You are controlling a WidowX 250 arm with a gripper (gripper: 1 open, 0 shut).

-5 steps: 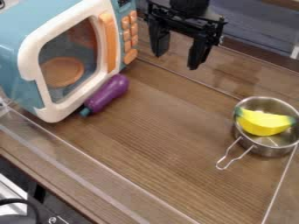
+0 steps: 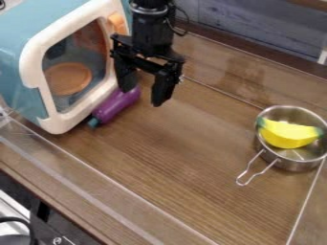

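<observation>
The black gripper (image 2: pixel 144 78) hangs open over the front of a toy microwave (image 2: pixel 52 110), its two fingers apart. Just below it, to the left, a purple eggplant (image 2: pixel 113 109) lies on the wooden counter beside the microwave, partly behind the gripper in this view. On the right a steel pot (image 2: pixel 294 159) with a wire handle holds a yellow banana-like piece (image 2: pixel 289 133).
The middle and front of the wooden counter (image 2: pixel 173 172) are clear. A blue-grey wall (image 2: pixel 255 33) runs along the back. A dark cable lies at the lower left edge.
The gripper has moved left and down from the back middle to above the eggplant. The microwave, pot and eggplant look unmoved.
</observation>
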